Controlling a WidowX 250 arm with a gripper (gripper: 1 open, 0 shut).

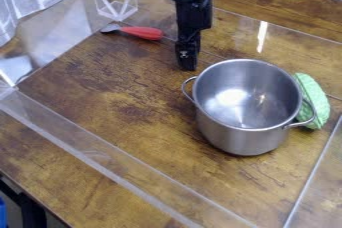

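The black gripper [187, 56] hangs low over the wooden table at the upper middle, behind the steel pot. Whether it is open or shut is hard to tell at this size. Just left of it lies a utensil with a red handle [142, 33] and a metal head [110, 29]. A large steel pot [241, 132] with two handles stands at the right, seemingly empty. A green object [313, 92] lies behind the pot's right side.
Clear plastic walls [91, 150] border the work area. The left and middle of the table [100, 97] are otherwise bare.
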